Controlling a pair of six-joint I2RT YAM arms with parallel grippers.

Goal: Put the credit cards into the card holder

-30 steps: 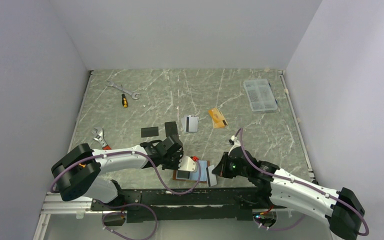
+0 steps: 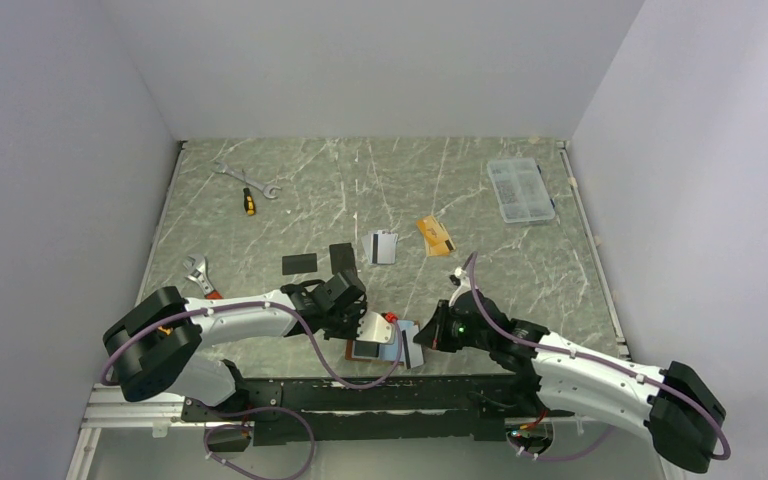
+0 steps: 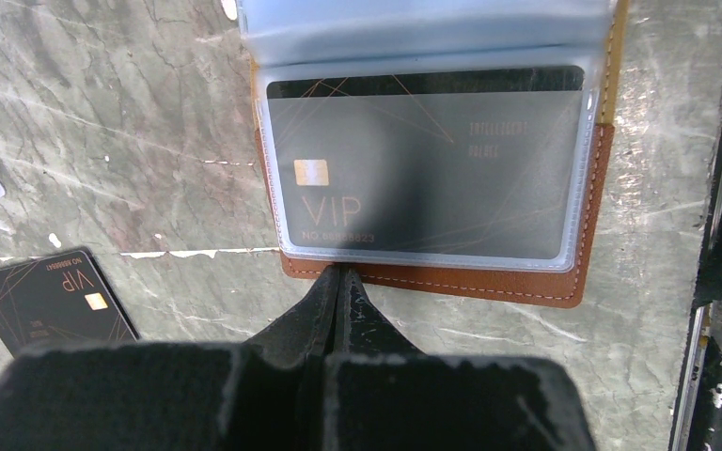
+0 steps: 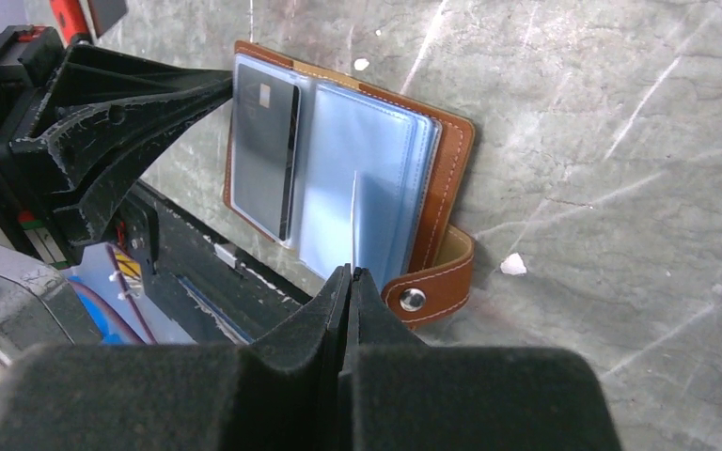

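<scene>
The brown card holder [image 3: 512, 285] lies open on the table, a black VIP card [image 3: 367, 178] inside one of its clear sleeves. At its edge my left gripper is shut, fingertips against the brown border; whether they pinch it I cannot tell. My right gripper is shut on a thin white card [image 4: 354, 211], seen edge-on over the blue-tinted clear sleeves [image 4: 353, 141]. From the top, that card shows a dark stripe and overlaps the holder's right end; whether its edge is inside a sleeve is unclear.
Loose black cards [image 2: 300, 264], white cards [image 2: 383, 248] and orange cards [image 2: 435, 236] lie behind the arms. The holder's snap strap [image 4: 437, 282] sits close to my right fingertips. Wrenches [image 2: 247, 180], a screwdriver [image 2: 249, 201] and a clear box [image 2: 521, 190] stand farther off.
My right gripper has moved slightly left with the white card, which now overlaps the holder's right end more. The left arm and the holder look unmoved.
</scene>
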